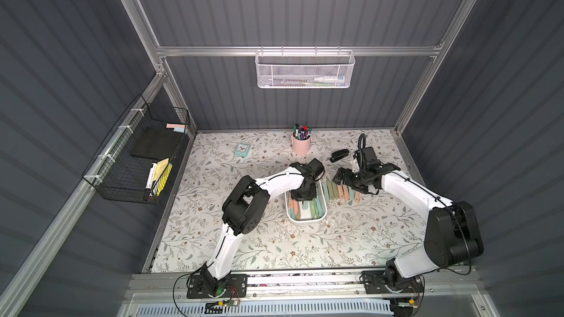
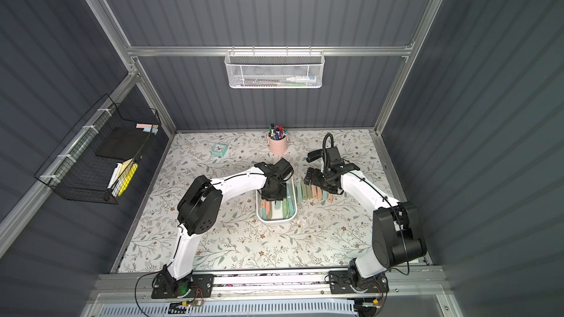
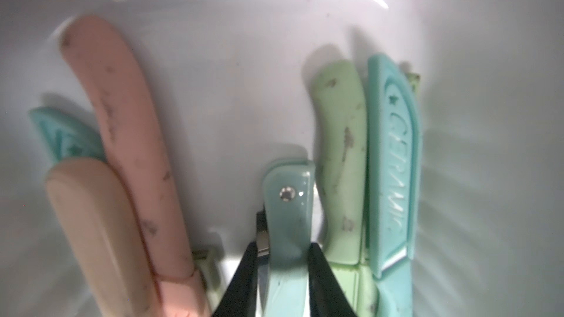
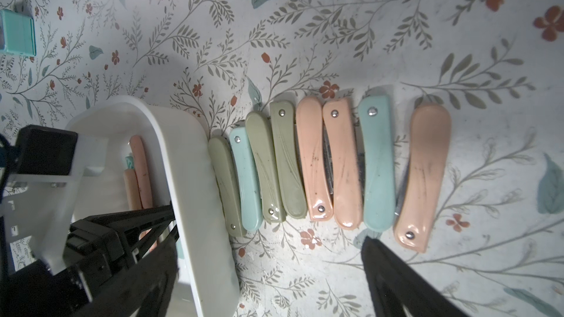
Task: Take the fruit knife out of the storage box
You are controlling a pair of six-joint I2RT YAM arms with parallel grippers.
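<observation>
My left gripper is down inside the white storage box (image 1: 307,219), its fingers on either side of a pale teal folding knife (image 3: 288,217); whether they press on it is unclear. Pink (image 3: 135,129), beige (image 3: 100,223), green (image 3: 340,158) and teal knife handles (image 3: 393,164) lie around it. In the right wrist view, my open right gripper hangs right of the box, over the table near a row of folded knives (image 4: 376,158) in olive, teal and pink.
A pink pen cup (image 1: 301,146), a black stapler (image 1: 339,155) and a teal clock (image 1: 241,150) stand at the back. A black wire basket hangs on the left wall, a white one on the back wall. The front table is clear.
</observation>
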